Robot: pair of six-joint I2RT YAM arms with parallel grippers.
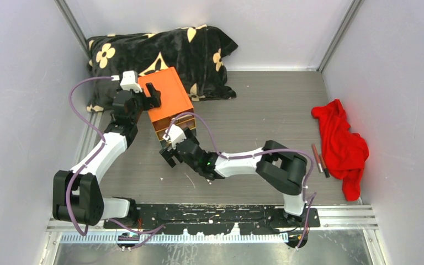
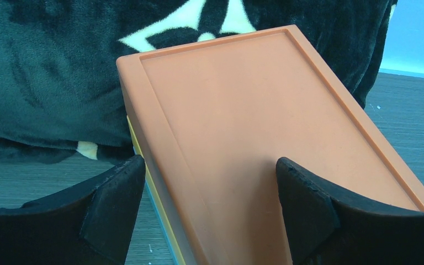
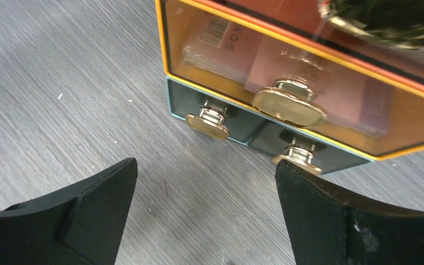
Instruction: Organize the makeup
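Note:
An orange-topped drawer cabinet [image 1: 168, 91] stands at an angle. In the left wrist view, the open left gripper straddles the cabinet's left edge, one finger outside and one over the orange lid [image 2: 243, 110]; contact cannot be told. The open right gripper faces the drawer fronts with nothing between its fingers. A yellow-edged drawer [image 3: 331, 105] shows pink-labelled packs behind its clear front. Beneath it, two dark small drawers have gold knobs [image 3: 207, 126]; the right-hand knob [image 3: 298, 157] lies close to a right fingertip in the view.
Behind the cabinet lies a black patterned blanket [image 1: 143, 52]. A red cloth [image 1: 339, 143] and two slim tubes [image 1: 317, 157] are at the far right. The right arm mostly covers a pale stick. The table's middle right is clear.

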